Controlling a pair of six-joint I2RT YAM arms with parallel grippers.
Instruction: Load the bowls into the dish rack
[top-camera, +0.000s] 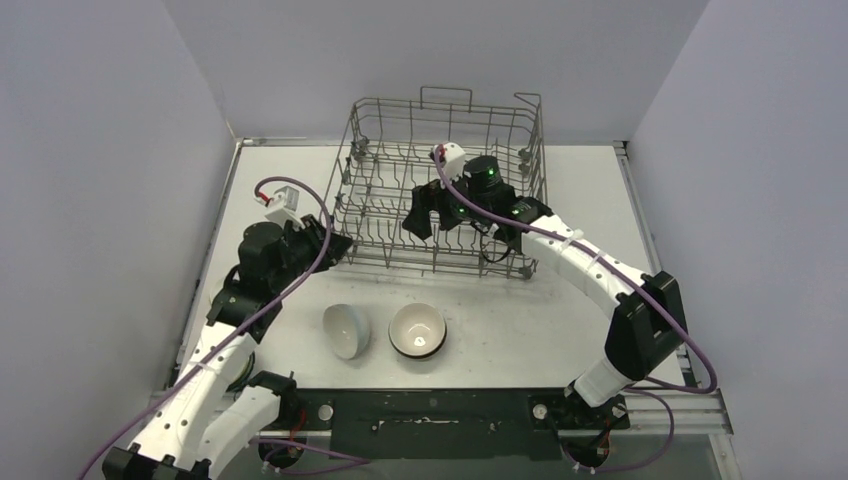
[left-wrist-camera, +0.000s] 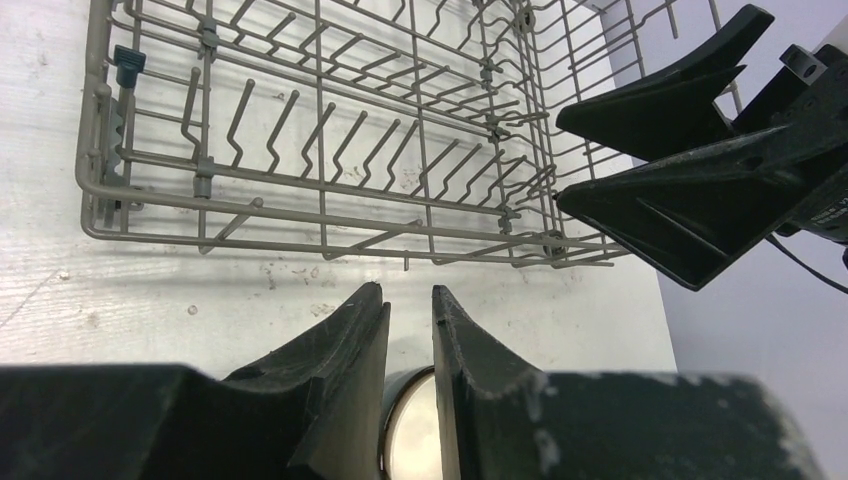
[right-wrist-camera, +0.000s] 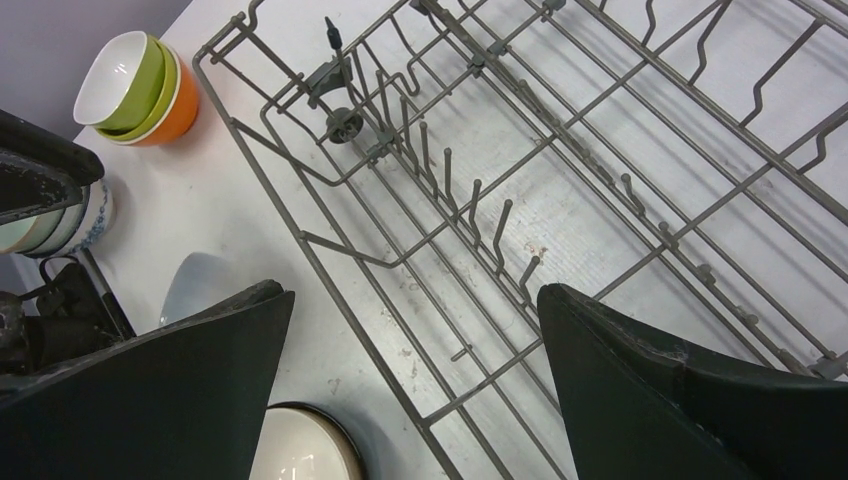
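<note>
The wire dish rack (top-camera: 400, 250) fills the back of the table. A pale bowl (top-camera: 345, 330) rests tilted on the table before it, beside a cream bowl (top-camera: 417, 330) in a darker one. My left gripper (top-camera: 335, 243) is at the rack's front-left, its fingertips close together with nothing visible between them (left-wrist-camera: 407, 298). My right gripper (top-camera: 417, 215) hangs open and empty over the rack, its fingers pointing toward the left one.
Stacked green and orange bowls (right-wrist-camera: 130, 90) and other bowls (right-wrist-camera: 65, 220) stand on the left of the table, largely hidden from above by the left arm. The table's right side (top-camera: 590, 200) is clear.
</note>
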